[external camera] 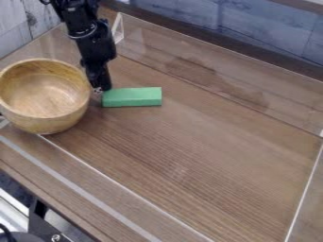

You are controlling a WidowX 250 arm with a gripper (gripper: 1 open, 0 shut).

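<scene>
My black gripper (98, 87) reaches down from the top left to the table surface, just behind the left end of a green rectangular block (132, 96) and close by the right rim of a large wooden bowl (44, 104). The gripper looks shut; its fingertips are small and partly hidden near the bowl and block, and nothing shows held between them.
The wooden table (202, 161) is bare across its middle and right side. A raised edge runs along the back, and dark items lie beyond the lower left edge.
</scene>
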